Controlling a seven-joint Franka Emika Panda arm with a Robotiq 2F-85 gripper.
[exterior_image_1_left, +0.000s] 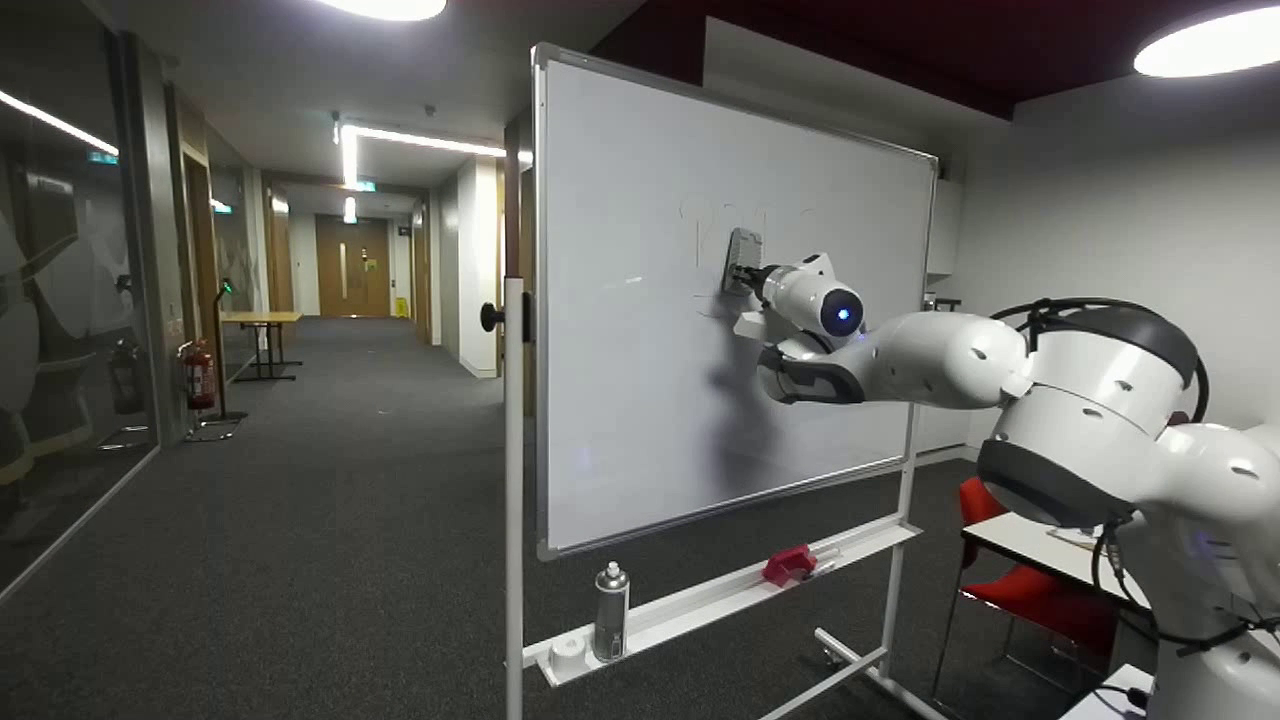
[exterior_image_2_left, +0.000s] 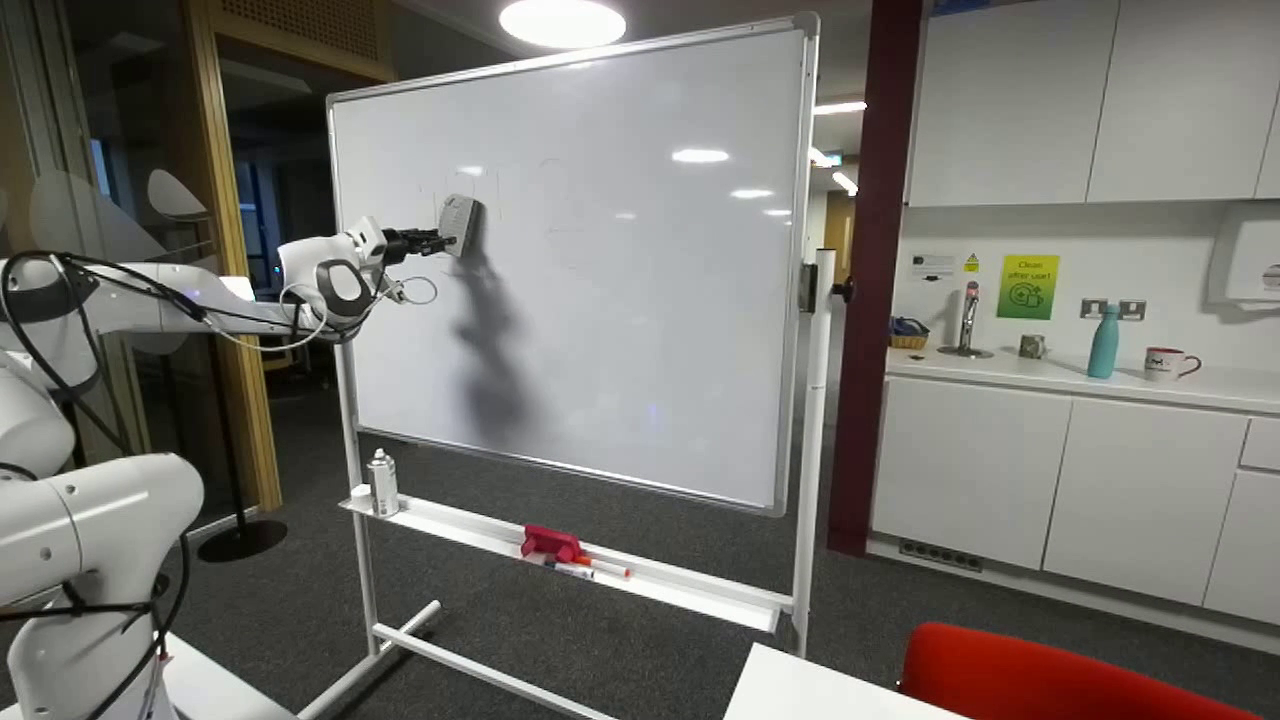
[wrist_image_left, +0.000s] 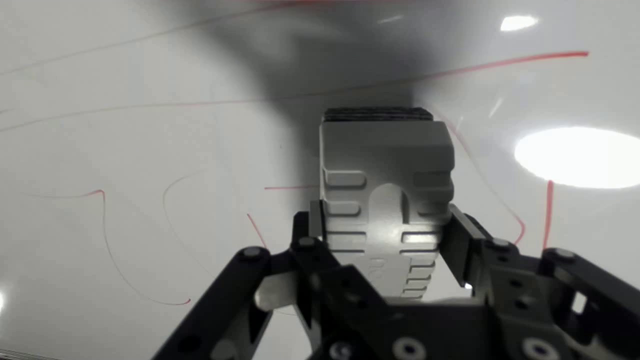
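A grey whiteboard eraser with a dark layered pad is held at the whiteboard. My gripper is shut on its sides, one finger on each. In the second exterior view the eraser is at the upper left of the board, apparently against its surface; exact contact cannot be told. Thin red marker strokes show around it in the wrist view, some strong, others faint or broken. From the first exterior view, the eraser covers part of the faint drawing.
Below the board runs a tray bearing a spray can, a red holder and markers. A white table and red chair stand in front. The board's lower half is clear.
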